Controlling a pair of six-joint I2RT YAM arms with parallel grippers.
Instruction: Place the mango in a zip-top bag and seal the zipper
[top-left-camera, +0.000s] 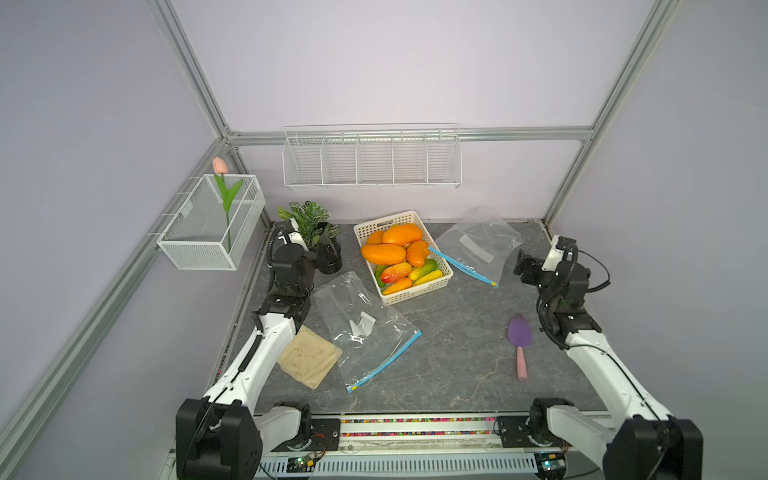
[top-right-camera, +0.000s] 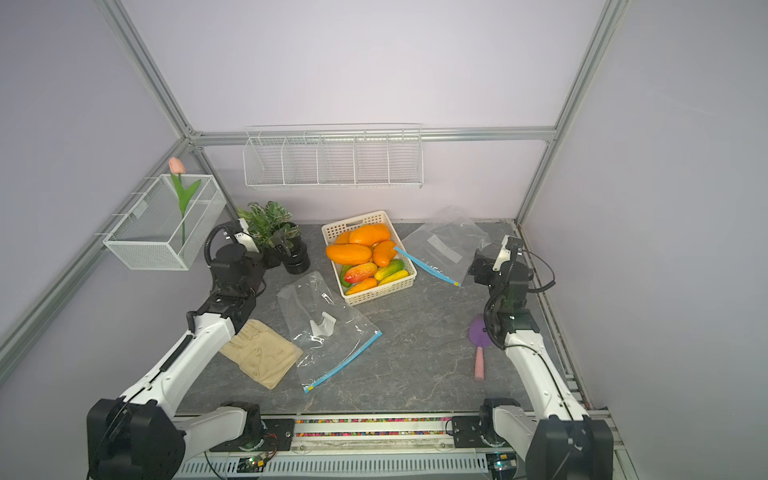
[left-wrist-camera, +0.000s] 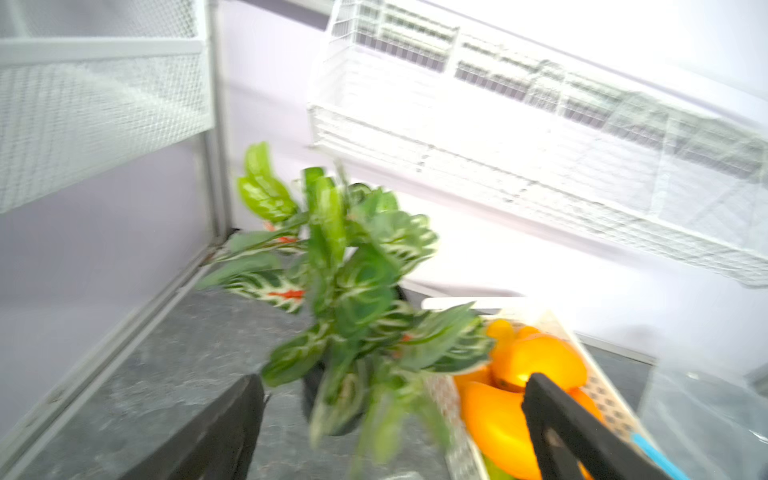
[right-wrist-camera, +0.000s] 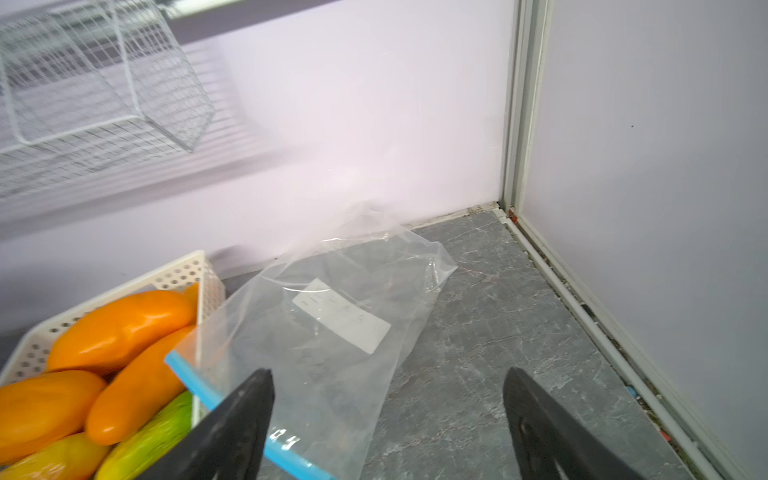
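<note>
A white basket (top-left-camera: 428, 289) holds orange, red, green and yellow fruit, including a large mango (top-left-camera: 382, 253). A clear bag (top-left-camera: 344, 312) with blue zipper lies front-left of the basket; another bag (top-left-camera: 488, 240) lies to its right. My left gripper is open, raised by the plant, left of the basket, nothing held. My right gripper is open and empty, at the right of the table, facing the back bag.
A potted plant (top-right-camera: 294, 254) stands behind the left gripper. A tan glove (top-left-camera: 308, 356) and purple spatula (top-left-camera: 518, 328) lie at the sides. Wire baskets hang on the walls. The front centre is clear.
</note>
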